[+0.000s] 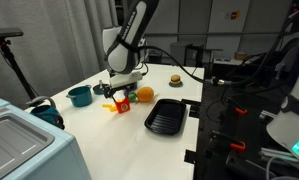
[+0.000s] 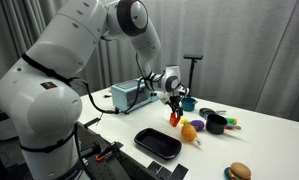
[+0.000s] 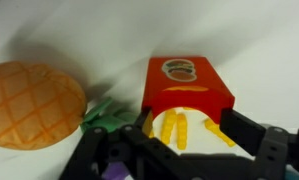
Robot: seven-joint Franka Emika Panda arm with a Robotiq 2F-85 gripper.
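A red fries box (image 3: 187, 82) with a burger picture on its face lies just past my fingertips in the wrist view. Yellow fries (image 3: 175, 130) show at its open end, between the fingers. My gripper is open, its fingers about as far apart as the box is wide; whether they touch it, I cannot tell. From the first exterior view, the red box (image 1: 123, 107) leans on the white table under the gripper (image 1: 121, 94). In the second exterior view the box (image 2: 174, 119) shows below the gripper (image 2: 174, 101).
An orange pumpkin-like thing (image 3: 34, 105) and something green (image 3: 107, 116) lie close beside the box. A black tray (image 1: 167, 117) stands nearer the front, a teal pot (image 1: 81, 96) farther back. A toy burger (image 2: 238, 171) lies apart. Table around the tray is mostly clear.
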